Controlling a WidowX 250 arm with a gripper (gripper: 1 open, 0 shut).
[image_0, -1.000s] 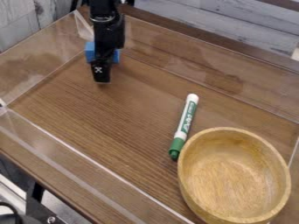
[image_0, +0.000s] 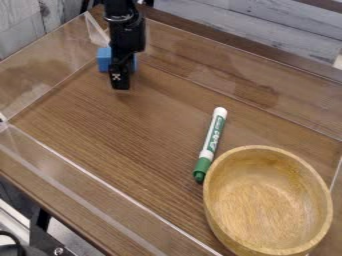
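Observation:
My black gripper (image_0: 120, 72) reaches down from the top of the view at the upper left, over a blue object (image_0: 104, 58) that is partly hidden behind it. Whether the fingers are open or shut, or touch the blue object, is too small and dark to tell. A white marker with green ends (image_0: 211, 144) lies on the wooden table right of centre.
An empty yellow-tan bowl (image_0: 267, 235) sits at the lower right. The middle and lower left of the wooden table (image_0: 107, 150) are clear. The table's edge runs along the left side.
The gripper has shifted slightly over the blue object. The marker and bowl have stayed where they were.

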